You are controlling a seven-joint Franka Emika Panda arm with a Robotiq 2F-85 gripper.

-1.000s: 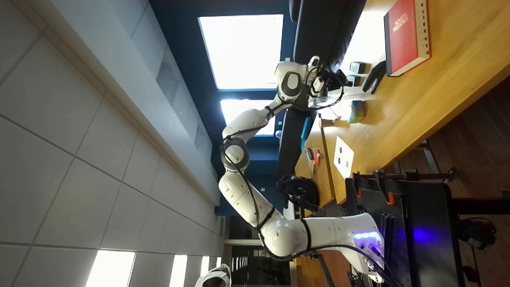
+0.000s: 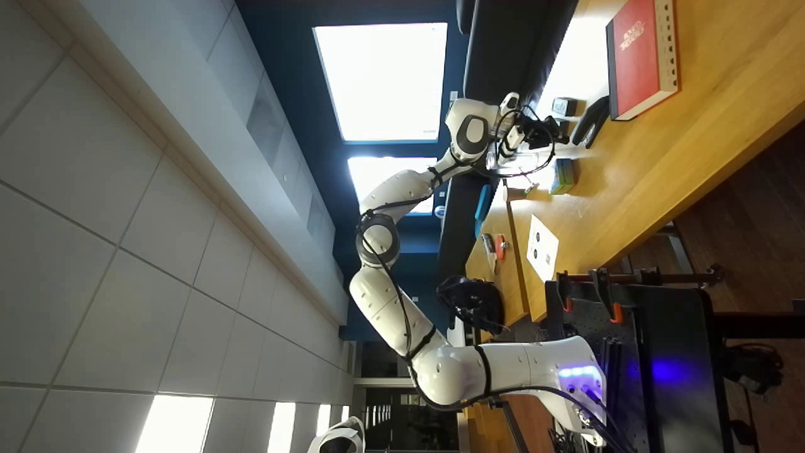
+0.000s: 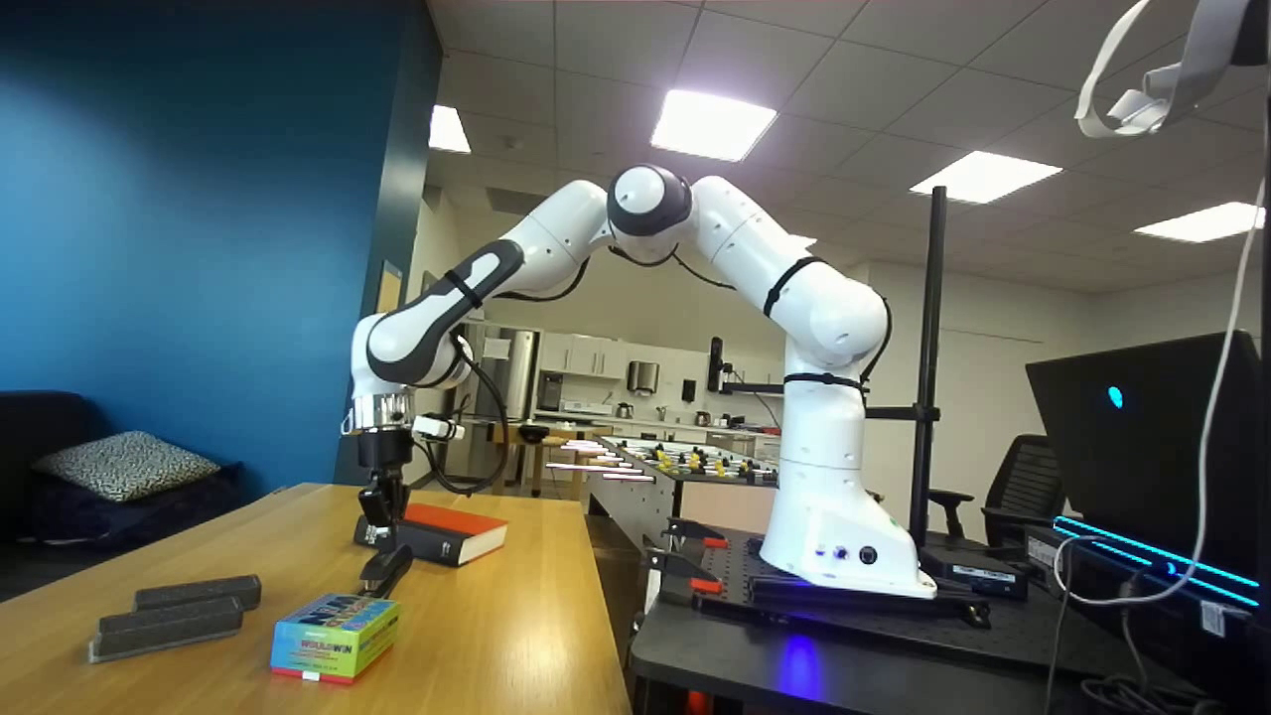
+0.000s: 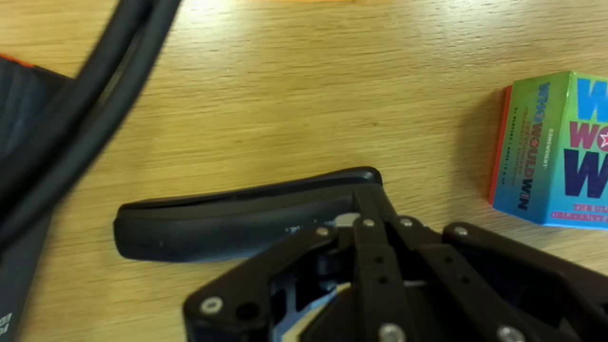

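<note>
A black stapler (image 4: pixel 228 225) lies on the wooden table, and exterior view 1, which is turned sideways, shows it (image 2: pixel 590 122) close to the red book. My gripper is shut, with nothing visible between its fingers. In the wrist view the fingertips overlap the right end of the stapler and hide part of it. Exterior view 2 has the gripper (image 3: pixel 383 536) pointing down just above the stapler (image 3: pixel 384 572); whether they touch, I cannot tell.
A colourful game box (image 4: pixel 530 151) stands right of the stapler in the wrist view. The thick red-and-black book (image 3: pixel 453 532) lies behind it in exterior view 2. Two dark grey blocks (image 3: pixel 179 626) rest toward the left. Bare table (image 3: pixel 524 632) extends at the right.
My gripper has come down toward the table and closer to the stapler, the arm reaching lower. The stapler, book and box stay where they were.
</note>
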